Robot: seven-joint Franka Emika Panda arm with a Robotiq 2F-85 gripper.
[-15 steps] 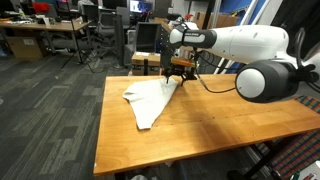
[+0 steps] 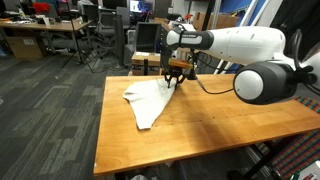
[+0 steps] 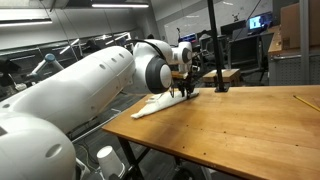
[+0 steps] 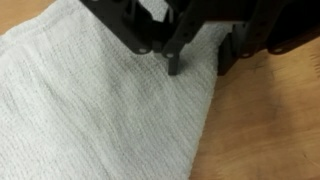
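A white cloth lies spread on the wooden table, toward its far left part. My gripper is low over the cloth's right edge, pointing down. Seen in the wrist view, the pale ribbed cloth fills the left and middle, with bare wood to its right. There the dark fingers of the gripper stand part open, one tip over the cloth and the other by its edge. Whether any fold lies between them is hard to see. In exterior view 2 the cloth shows beyond the arm.
Much of the table to the right and front is bare. Office chairs and a desk stand behind on the floor. A dark post rises at the table's far edge in exterior view 2.
The gripper has come slightly lower toward the cloth's right edge. The cloth looks the same in shape and place.
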